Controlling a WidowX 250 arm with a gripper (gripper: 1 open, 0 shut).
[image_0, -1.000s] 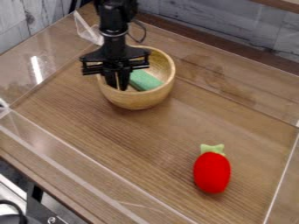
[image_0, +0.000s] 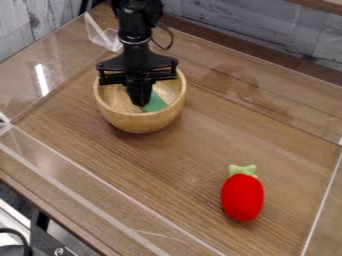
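My black gripper (image_0: 138, 94) reaches down from the top into a wooden bowl (image_0: 111, 110) at the upper left of the table. Its fingertips are low inside the bowl and look close together; whether anything is between them is hard to make out. A green object (image_0: 155, 104) lies in the bowl just right of the fingers, partly hidden by them.
A red strawberry-like toy (image_0: 242, 197) with a green top lies at the lower right of the wooden table (image_0: 160, 190). A clear plastic piece (image_0: 104, 30) is behind the arm at the upper left. The middle and right of the table are clear except for the red toy.
My gripper has moved right and down within the bowl, and its fingers have drawn together. The bowl has shifted slightly left, and less of the green object shows.
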